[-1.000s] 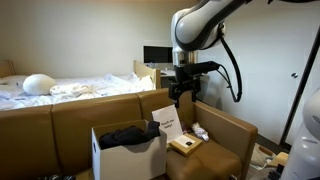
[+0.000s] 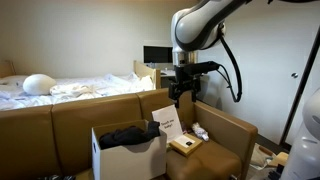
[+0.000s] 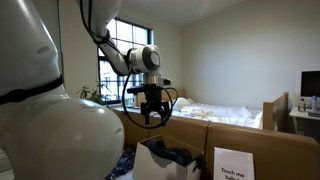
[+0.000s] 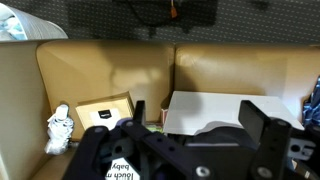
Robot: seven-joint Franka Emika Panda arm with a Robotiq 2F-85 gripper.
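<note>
My gripper hangs over the brown sofa (image 2: 50,130), its two black fingers wide apart with nothing between them. In exterior view 1 a white box (image 2: 130,160) stands on the seat, with black cloth (image 2: 124,134) heaped in its open top. That box (image 4: 205,106) shows below the fingers in the wrist view, partly covered by the gripper. A flat wooden box (image 4: 107,110) lies to its left there. Beside that lies a crumpled white bundle (image 4: 60,128). A white sign (image 2: 168,122) with printed words leans on the backrest.
The sofa's armrest (image 2: 225,130) bounds the right side in exterior view 1. Behind the backrest is a bed with white bedding (image 2: 85,90). A white bin (image 4: 28,24) stands in the wrist view's upper left corner. Bare seat leather lies in front of the wooden box.
</note>
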